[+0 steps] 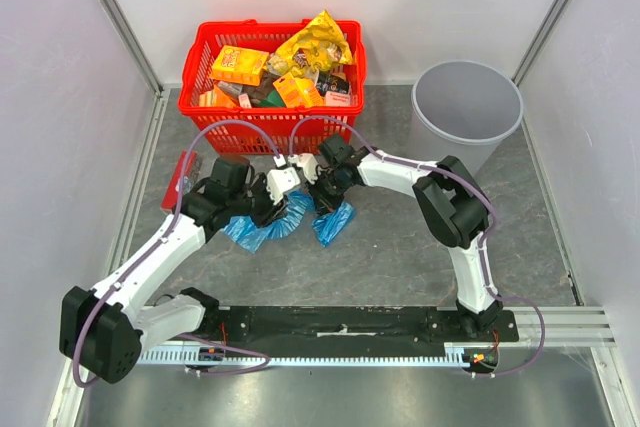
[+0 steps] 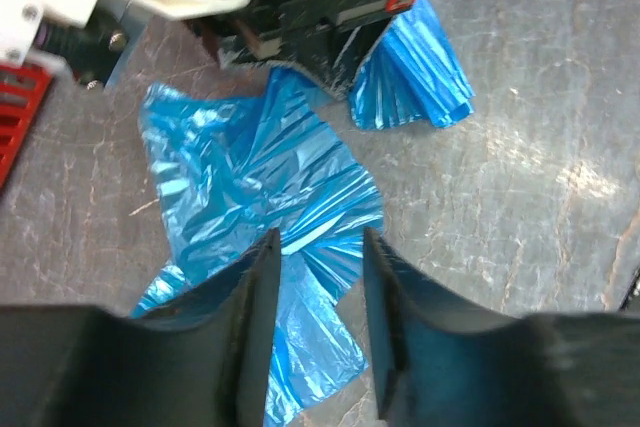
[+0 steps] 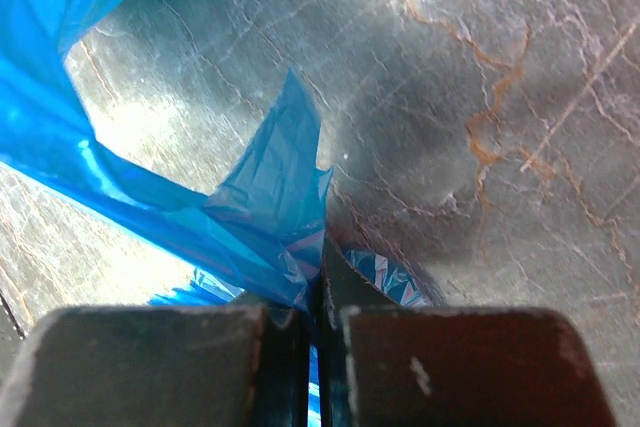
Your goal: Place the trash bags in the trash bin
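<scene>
Crumpled blue trash-bag film (image 1: pixel 243 233) lies on the grey floor, mostly under the two arms. In the left wrist view the bag (image 2: pixel 225 182) is spread out, with a second blue part (image 2: pixel 425 72) beyond the right gripper; whether they are one bag or two cannot be told. My right gripper is shut on thin blue film, which stretches from its fingers to the upper left. My left gripper is part open above the spread bag, fingers apart, no film visibly pinched. The grey trash bin (image 1: pixel 467 139) stands at the back right.
A red basket (image 1: pixel 270 129) full of packaged goods stands at the back, close behind the grippers. A red object (image 1: pixel 178 182) lies by the left wall. Floor (image 1: pixel 400 257) right of the bags is clear. Both grippers are close together.
</scene>
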